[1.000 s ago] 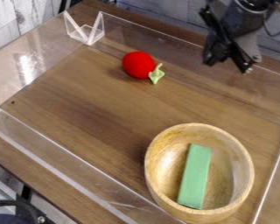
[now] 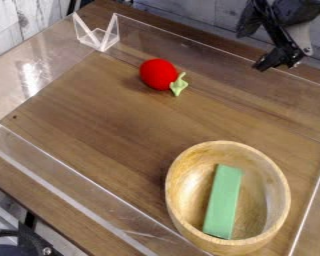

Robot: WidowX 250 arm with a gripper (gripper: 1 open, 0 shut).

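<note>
My black gripper point(image 2: 276, 57) hangs open at the top right, above the back edge of the board, with nothing visible between its fingers. A red tomato-like toy with a green stem point(image 2: 159, 74) lies left of and below it on the wooden surface point(image 2: 96, 130). A wooden bowl point(image 2: 190, 175) at the lower right holds a green block point(image 2: 222, 200).
Clear low walls edge the wooden surface, with a clear plastic bracket point(image 2: 97, 36) at the back left. The middle and left of the surface are bare. A dark object shows at the bottom left corner.
My gripper has moved at the back right, rightward and slightly upward toward the top edge. The red toy, bowl and green block have stayed in place.
</note>
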